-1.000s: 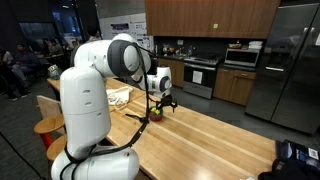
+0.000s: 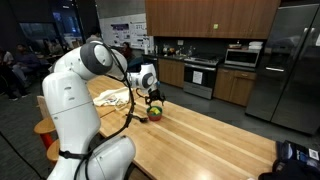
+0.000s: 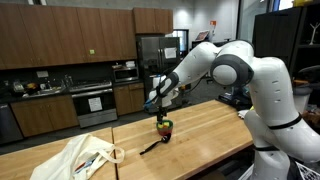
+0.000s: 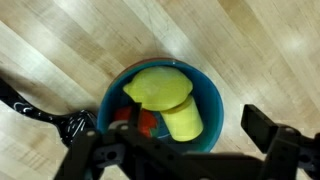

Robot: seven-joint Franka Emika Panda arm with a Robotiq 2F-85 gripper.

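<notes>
A round bowl (image 4: 214, 98), blue-green inside, fills the middle of the wrist view. Inside it lie a yellow-green rounded piece (image 4: 160, 87), a yellow cylinder-like piece (image 4: 183, 121) and a red piece (image 4: 122, 114), partly hidden by a finger. From outside the bowl (image 2: 154, 118) looks reddish and stands on the wooden table. My gripper is open above the bowl, its fingers apart on either side with nothing held between them. In the second exterior view the gripper (image 3: 160, 118) hangs just over the bowl (image 3: 165, 131).
A black utensil (image 4: 40, 114) lies on the table beside the bowl. White cloth (image 3: 85, 157) is spread near the table's edge. The wooden tabletop (image 2: 205, 145) is broadly clear on the other side of the bowl.
In exterior view 1 my gripper has moved left, from beside the bowl to above it. The bowl and its contents appear to stay in place.
</notes>
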